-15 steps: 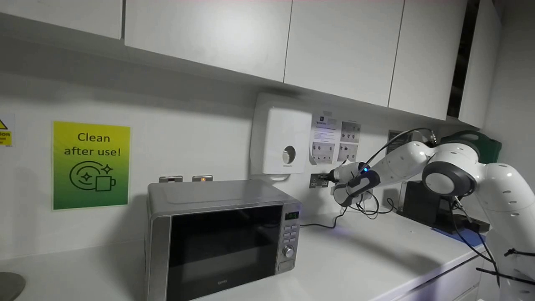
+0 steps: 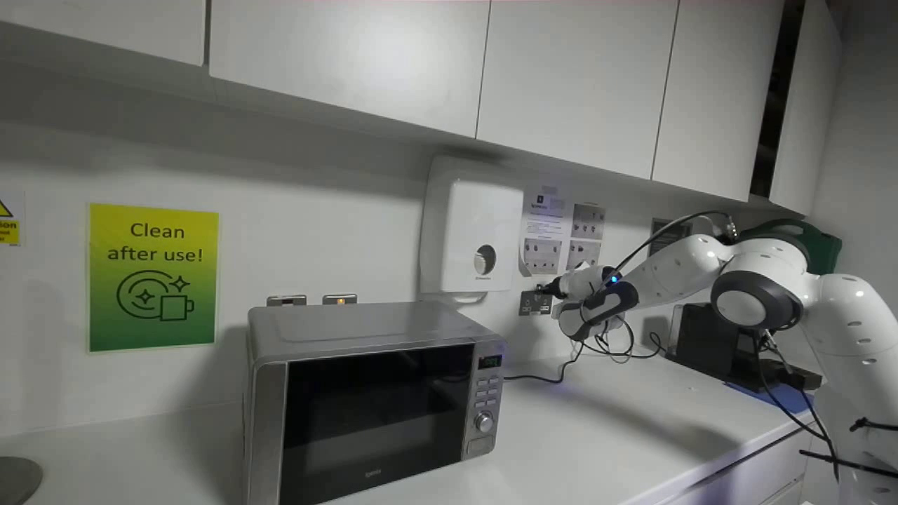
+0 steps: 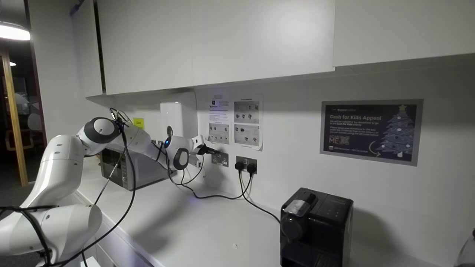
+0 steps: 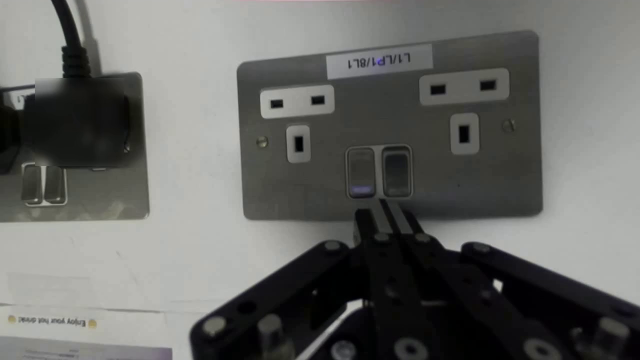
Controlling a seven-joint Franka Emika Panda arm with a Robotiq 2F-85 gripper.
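In the wrist view a metal double socket point(image 4: 504, 174) on the white wall appears upside down, with no plugs in it. Two rocker switches sit side by side at its middle: a left switch point(image 4: 361, 171) with a purplish strip at its lower end, and a darker right switch point(image 4: 397, 171). My gripper is shut, its fingertips together just below the two switches, with nothing showing between them. Whether the tips touch the plate, I cannot tell. In exterior view 2 the gripper point(image 3: 217, 152) points at the same socket point(image 3: 225, 159).
A second socket point(image 4: 120, 204) with black plugs point(image 4: 78, 123) is to the left in the wrist view. Cables point(image 3: 213, 195) trail over the counter point(image 3: 200, 231). A microwave point(image 2: 379, 412) and a black coffee machine point(image 3: 316, 227) stand on it. Cupboards point(image 2: 581, 84) hang above.
My gripper has moved slightly up and toward the socket, tilting a little at the wrist. The microwave's dark display shows green digits.
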